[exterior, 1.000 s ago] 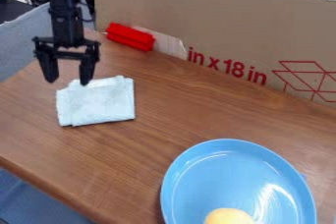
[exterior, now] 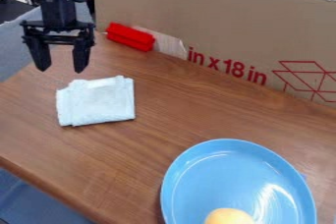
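Note:
My black gripper (exterior: pixel 61 63) hangs at the upper left, open, with nothing between its fingers, above and left of a folded white cloth (exterior: pixel 96 102) that lies flat on the wooden table (exterior: pixel 184 100). A blue plate (exterior: pixel 269 179) sits at the lower right, holding a round pale orange object (exterior: pixel 229 218) cut off by the bottom edge.
A red object (exterior: pixel 129 35) lies at the back of the table against a large cardboard panel (exterior: pixel 237 22) that runs along the rear. The middle of the table between cloth and plate is clear. The table's left edge drops to a blue surface at the lower left.
My gripper is now higher and a little further left, away from the cloth. The cloth, plate and red object look unmoved.

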